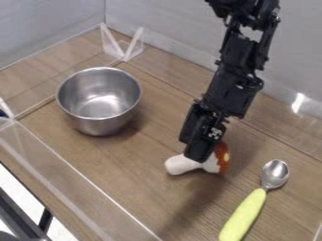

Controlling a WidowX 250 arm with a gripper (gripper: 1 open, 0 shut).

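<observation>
The black gripper (201, 141) hangs from the upper right, low over a white object (189, 165) with a red-and-orange end that lies on the wooden surface. Its fingertips are at or just above this object; whether they touch it cannot be told. The fingers are dark and overlap in this view, hiding part of the object's far end.
A steel bowl (98, 92) stands at the left. A spoon with a pale green handle (246, 212) lies at the lower right. A clear V-shaped brace (122, 47) is at the back against the wall. The lower left surface is clear.
</observation>
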